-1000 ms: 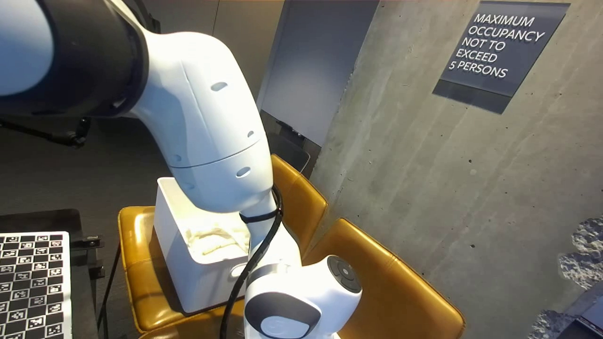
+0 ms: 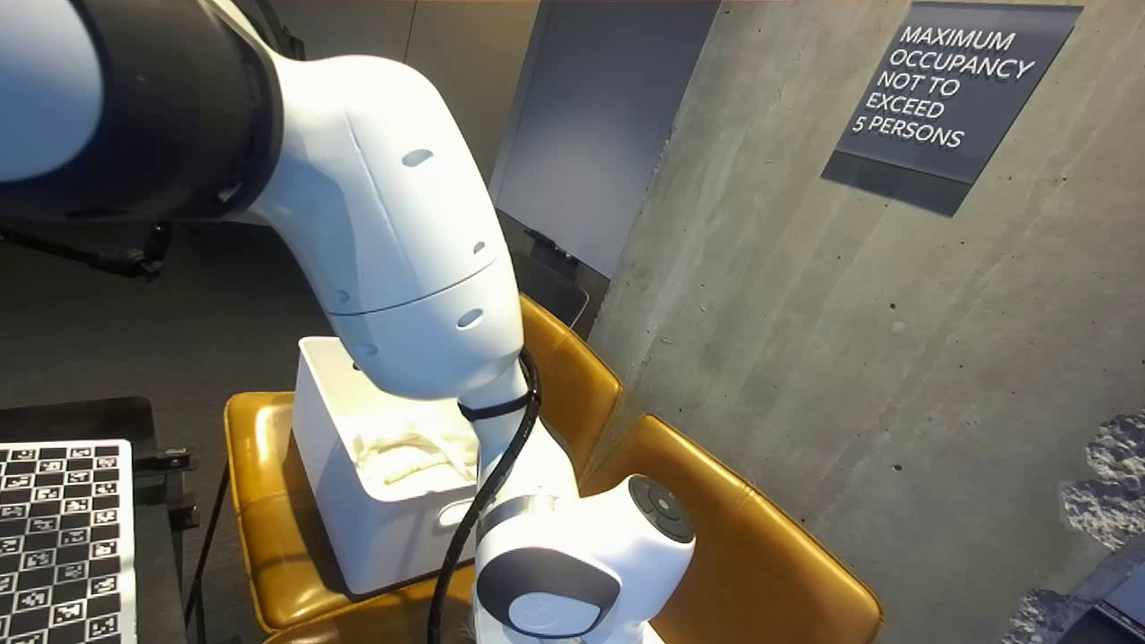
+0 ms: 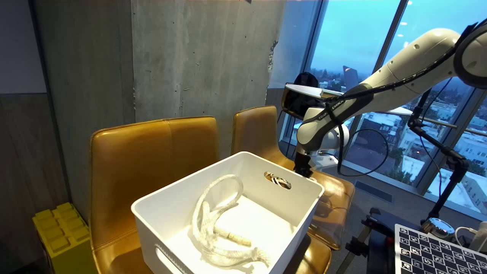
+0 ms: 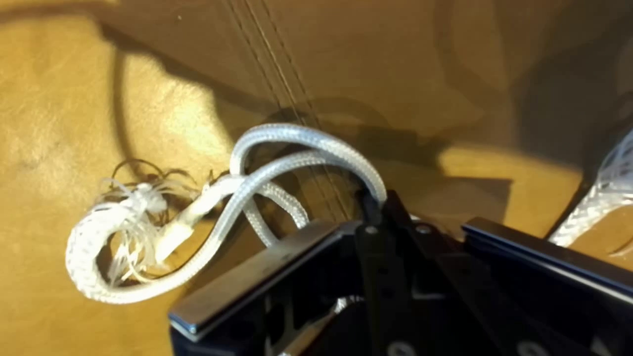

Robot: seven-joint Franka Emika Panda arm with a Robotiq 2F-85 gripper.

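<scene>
In the wrist view my gripper is shut on a white braided rope (image 4: 296, 133), pinching it at the fingertips. The rope loops to the left, where a frayed end (image 4: 139, 207) curls above the tan chair seat. Another pale braided piece (image 4: 593, 204) shows at the right edge; whether it belongs to the same rope I cannot tell. In exterior view 2 the gripper (image 3: 302, 171) is over the right chair, behind the white bin (image 3: 182, 180), its fingertips hidden by the bin wall. Inside the bin lies a thick cream rope (image 3: 219, 249).
The bin stands on the left tan chair (image 3: 155, 146). Close to its far wall is the second chair (image 3: 335, 189), under my arm. A concrete wall (image 2: 912, 354) rises behind the chairs. At the side is a table with a checkered board (image 3: 438, 251).
My arm has shifted slightly to the right and up in exterior view 1. The bin and chairs have not moved.
</scene>
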